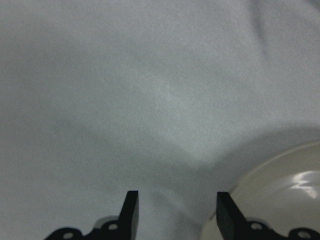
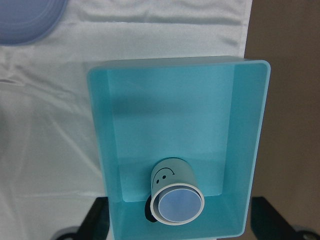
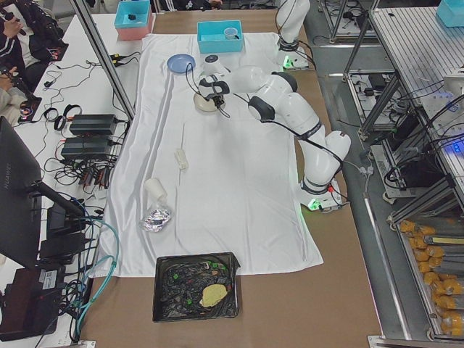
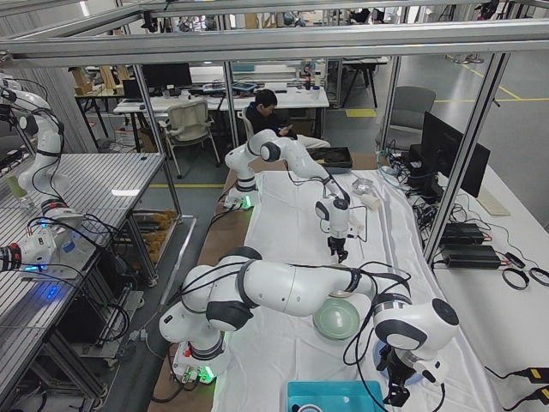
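Note:
My left gripper hangs over the white cloth beside a cream bowl (image 1: pixel 275 200), open, with nothing between its fingers; the bowl's rim shows at lower right in the left wrist view. A green plate (image 4: pixel 336 318) lies nearby. My right gripper stands open above a turquoise bin (image 2: pixel 170 115), which holds a smiling-face cup (image 2: pixel 170 172) with a blue cup (image 2: pixel 179 205) nested in it. A blue plate (image 2: pixel 25 17) lies beside the bin.
A white cup (image 3: pixel 155 190), a foil bundle (image 3: pixel 156 217) and a small pale object (image 3: pixel 181 159) lie along the cloth's left side. A black tray (image 3: pixel 196 312) holding a yellow item stands at the near end. The middle right of the cloth is clear.

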